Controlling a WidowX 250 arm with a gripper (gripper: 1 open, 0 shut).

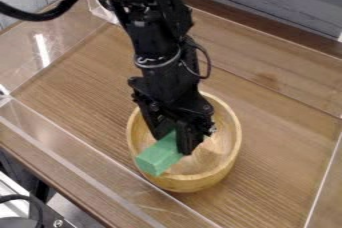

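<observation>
My black gripper (177, 122) reaches down into a round cream-yellow bowl (214, 162) in the middle of the camera view, shut on a green block (159, 157). The block is tilted in the bowl's front-left part, under the gripper. The fingertips are partly hidden by the gripper's body and the block.
The wooden table (274, 112) has free room right of the bowl and at the left. A grey wall runs along the back. Clear strips lie along the front-left edge, with dark cables beyond it at the lower left.
</observation>
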